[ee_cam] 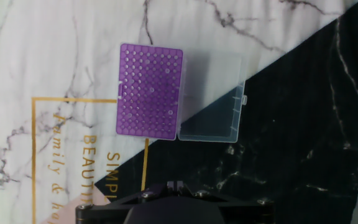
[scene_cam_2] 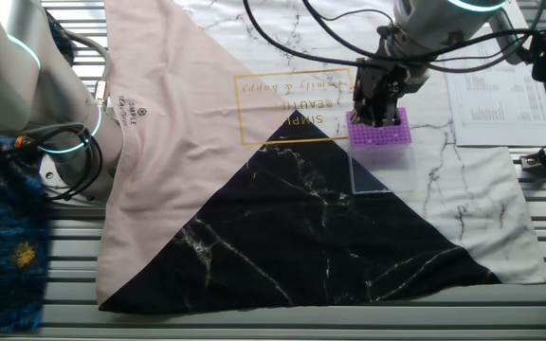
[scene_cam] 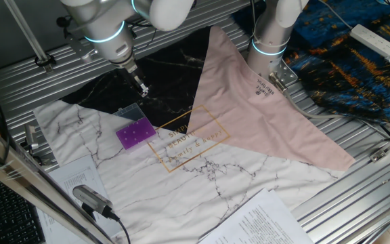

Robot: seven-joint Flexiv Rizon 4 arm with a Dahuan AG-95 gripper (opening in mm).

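A purple tip rack (ee_cam: pixel 150 92), dotted with rows of small holes, lies on the marble-pattern cloth. Its clear lid (ee_cam: pixel 219 115) is folded open flat beside it, partly over the cloth's black area. In exterior view 1 the purple rack (scene_cam: pixel 136 133) sits left of centre, with the lid (scene_cam: pixel 130 112) on its far side. My gripper (scene_cam: pixel 144 91) hangs above the black cloth, off the lid's side and apart from the box. At the bottom of the wrist view the gripper has its fingertips together, and nothing shows between them.
The cloth (scene_cam: pixel 269 129) has a broad, bare pink area to the right. Papers (scene_cam: pixel 259 220) lie at the near edge. A small grey device (scene_cam: pixel 92 198) on a stand is at the near left. In exterior view 2, dark cables (scene_cam_2: pixel 349 62) cross before the arm.
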